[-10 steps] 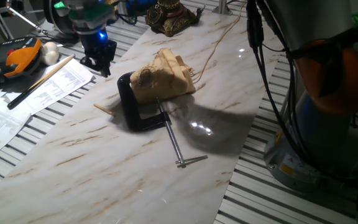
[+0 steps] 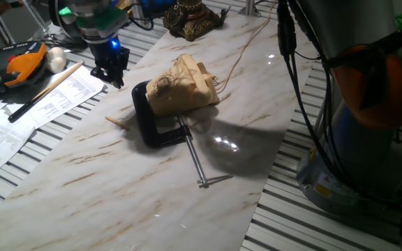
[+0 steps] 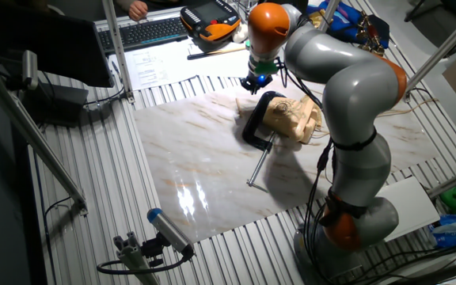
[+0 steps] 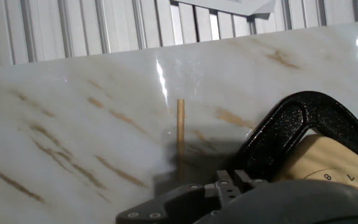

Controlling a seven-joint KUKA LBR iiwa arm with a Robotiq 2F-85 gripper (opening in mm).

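My gripper [image 2: 117, 81] hangs above the far part of the marble-patterned board, behind and left of the clamp, apart from everything below. In the wrist view the gripper looks shut, its fingertips close together with nothing visible between them. The black C-clamp [image 2: 143, 115] lies on the board around one end of a cream rotary telephone; its screw [image 2: 195, 160] points towards the front. Beside the clamp a thin wooden stick [image 4: 180, 134] shows, its lower part hidden behind the gripper. In the wrist view, printed numbers mark the telephone [image 4: 328, 163].
Papers [image 2: 54, 104] with a dark-and-wood stick lie left of the board, near an orange-black device [image 2: 11, 64]. An ornate object [image 2: 192, 19] stands at the far edge. A thin cord [image 2: 246, 49] trails behind the telephone. The board's front left is clear.
Over the last second my gripper has shifted very slightly in exterior view 1. The clamp, telephone and stick have not moved.
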